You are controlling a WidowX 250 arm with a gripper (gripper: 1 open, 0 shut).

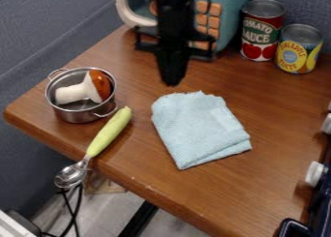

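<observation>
My black gripper (172, 65) hangs over the back middle of the wooden table (246, 197), above and behind a folded light blue cloth (199, 130); whether its fingers are open or shut is hard to tell. At the left stands a steel pot (75, 111) holding white and orange items (75, 92). A spoon with a pale yellow-green handle (108, 133) lies at the left front edge, its steel head (70, 175) over the edge.
Two cans, a tomato sauce can (260, 33) and a yellow-labelled one (297, 54), stand at the back right. A teal appliance (223, 14) is behind my gripper. Dark equipment (311, 212) lines the right edge.
</observation>
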